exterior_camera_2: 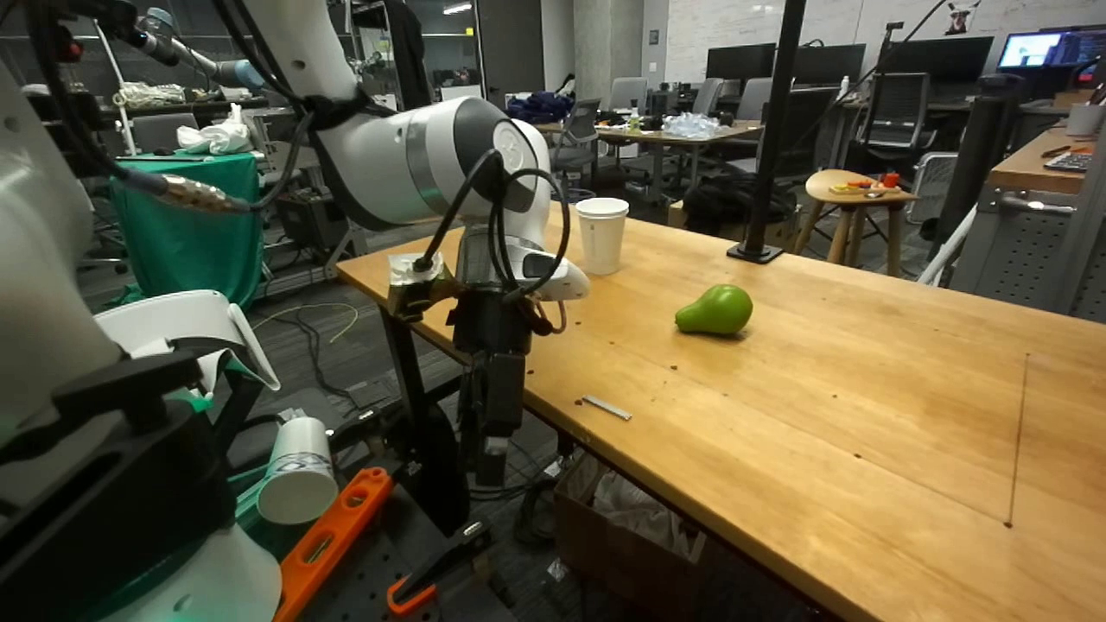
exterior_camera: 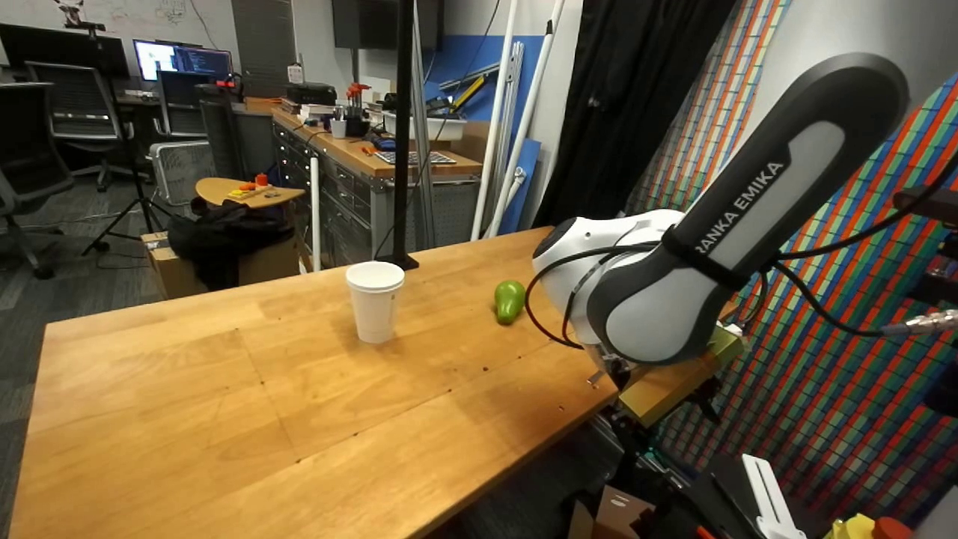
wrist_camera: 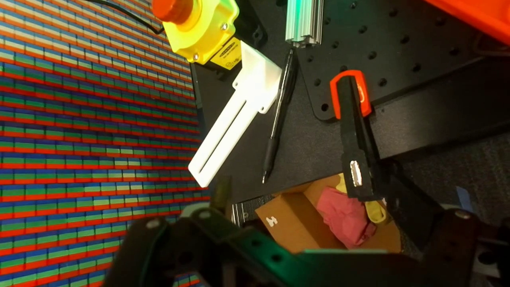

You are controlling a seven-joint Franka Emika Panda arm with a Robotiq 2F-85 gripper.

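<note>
My gripper (exterior_camera_2: 492, 465) points down past the table's near edge, its fingertips below the tabletop. In the wrist view its dark fingers (wrist_camera: 221, 193) stand apart, with nothing held between them. On the wooden table (exterior_camera: 224, 404), a green pear-shaped object (exterior_camera_2: 717, 310) lies on its side, well away from the gripper. A white paper cup (exterior_camera: 374, 305) stands upright farther along the tabletop.
Below the gripper, a black surface bears a clamp (wrist_camera: 352, 129), a white slotted bracket (wrist_camera: 229, 124), a pen (wrist_camera: 279, 114) and a yellow emergency-stop box (wrist_camera: 203, 28). Beside it sits an open cardboard box (wrist_camera: 296, 220). A metal strip (exterior_camera_2: 607, 408) lies near the table edge. Much tabletop is bare.
</note>
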